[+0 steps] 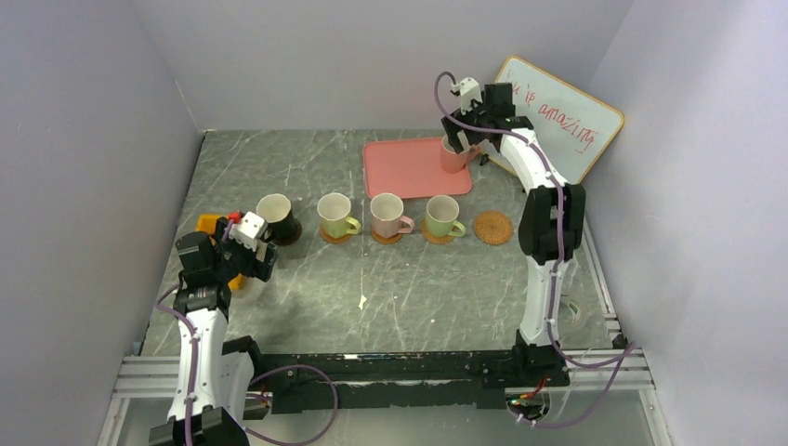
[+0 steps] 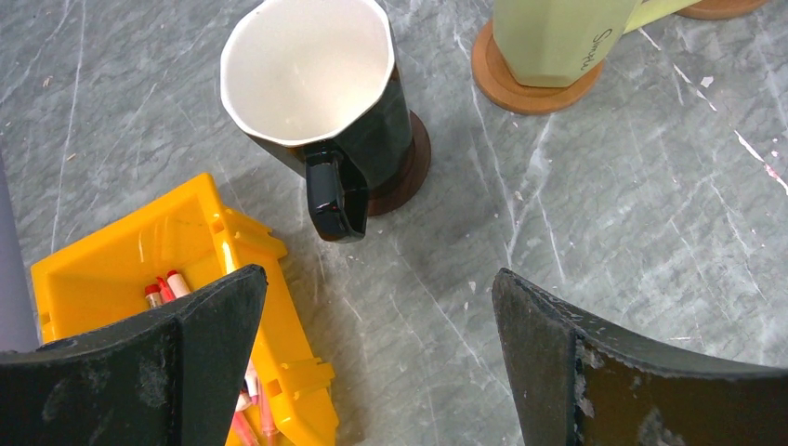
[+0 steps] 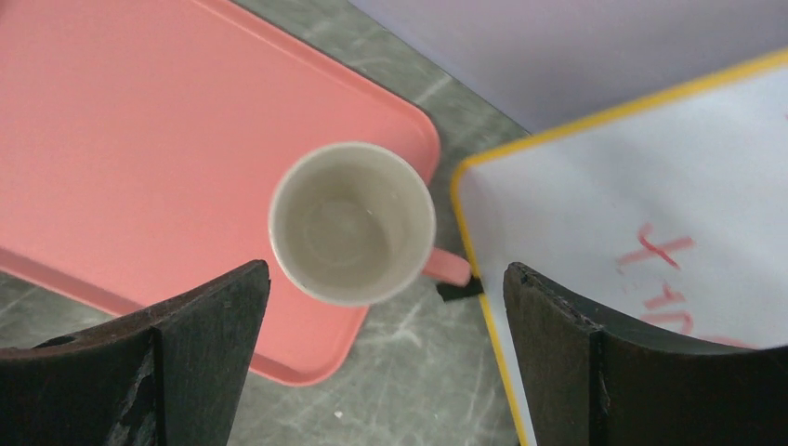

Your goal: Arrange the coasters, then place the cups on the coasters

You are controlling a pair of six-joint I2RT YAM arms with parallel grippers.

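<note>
A pink cup [image 1: 453,159] with a pale inside stands upright on the right end of the pink tray [image 1: 400,170]. Its handle points toward the whiteboard in the right wrist view, where the cup [image 3: 353,223] shows beyond the fingertips. My right gripper [image 1: 465,139] is open over the cup, nothing between its fingers. In the middle right area, the empty woven coaster [image 1: 492,228] lies bare on the grey table. At the left, my left gripper [image 1: 267,258] is open and empty, close to the black cup [image 1: 275,214] and the yellow bin [image 2: 121,242].
Left of the empty coaster, a light green cup [image 1: 442,216], a pink cup [image 1: 387,215] and a yellow-green cup [image 1: 334,215] sit on coasters in a row. A whiteboard [image 1: 567,116] leans at the back right, close to the right gripper. The front table is clear.
</note>
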